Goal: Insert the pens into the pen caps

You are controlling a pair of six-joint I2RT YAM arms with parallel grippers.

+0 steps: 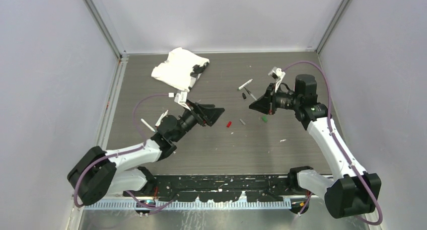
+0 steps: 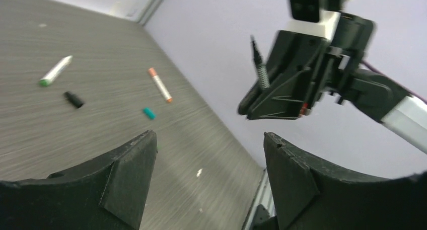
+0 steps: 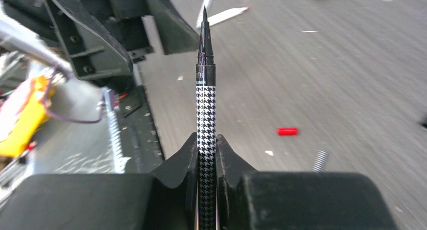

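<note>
A slim pen [image 3: 206, 114] with a black-and-white houndstooth barrel and an uncovered dark tip stands between the fingers of my right gripper [image 1: 253, 106], which is shut on it. Left of it, my left gripper [image 1: 217, 114] is open; its two fingers [image 2: 128, 182] have only air between them. On the table lie small caps: a red cap [image 3: 287, 132], a patterned grey cap [image 3: 320, 160], a black cap [image 2: 74, 99] and a teal-green cap [image 2: 149, 113]. The pen's lower end is hidden in the right wrist view.
White pens lie loose: a green-tipped pen [image 2: 55, 71] and an orange-ended pen [image 2: 160, 85] in the left wrist view. A white cloth [image 1: 177, 69] lies at the back left. The front middle of the table is mostly clear, with small scraps.
</note>
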